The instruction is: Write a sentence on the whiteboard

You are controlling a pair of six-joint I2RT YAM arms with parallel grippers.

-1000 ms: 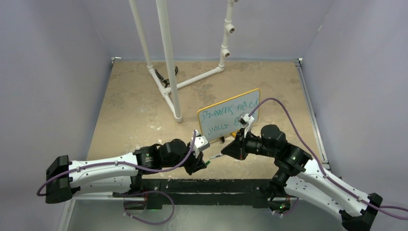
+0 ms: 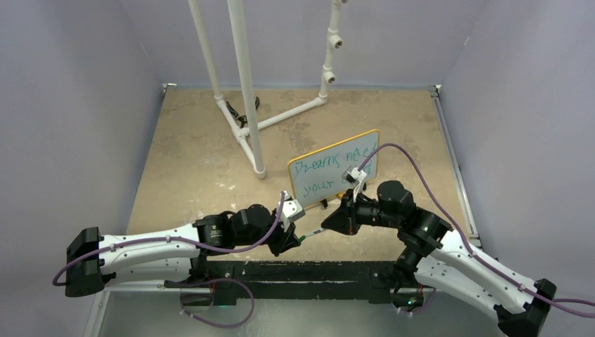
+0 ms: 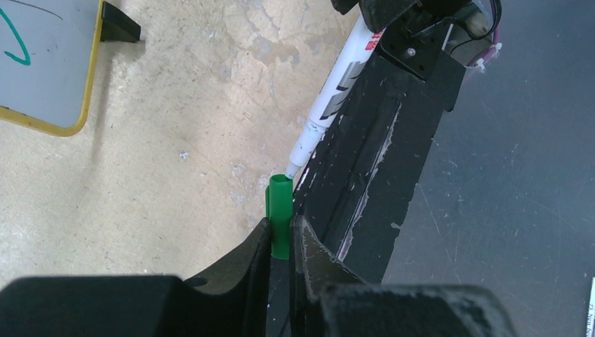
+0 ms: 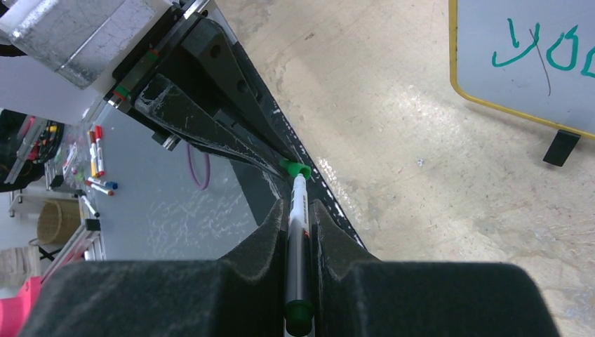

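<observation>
A yellow-framed whiteboard stands behind the arms with green handwriting, "Dreams need" and "your", the rest hidden by my right arm. My right gripper is shut on a white marker, which points toward my left gripper. That gripper's fingers are closed around a green cap. The marker's tip meets the cap's open end in both wrist views; whether it is inside is hard to tell.
A white pipe frame stands behind, left of the board. A black strip runs along the front edge. Loose markers lie beyond it. The table's left part is clear.
My right gripper has shifted very slightly, bringing the marker's tip closer to the green cap. My left arm looks unchanged.
</observation>
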